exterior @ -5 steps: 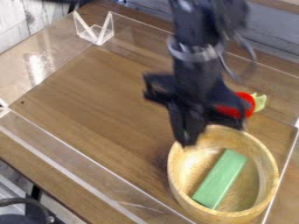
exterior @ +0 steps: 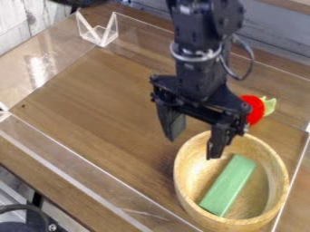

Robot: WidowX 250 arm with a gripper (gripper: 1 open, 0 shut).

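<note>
My gripper [exterior: 193,136] hangs in the upper middle of the camera view, fingers apart and pointing down, over the back-left rim of a tan bowl [exterior: 190,198]. A green block [exterior: 227,186] lies inside the bowl. Behind the gripper, on the right, a red object [exterior: 255,111] with pale green at its top is partly hidden by the arm. I see nothing held between the fingers.
The wooden table [exterior: 91,118] is clear on the left and middle. A clear plastic piece [exterior: 100,29] stands at the back left. A dark round part shows at the bottom-left edge.
My gripper has opened, so its two fingers now show spread left and right. The bowl and green block have stayed in place.
</note>
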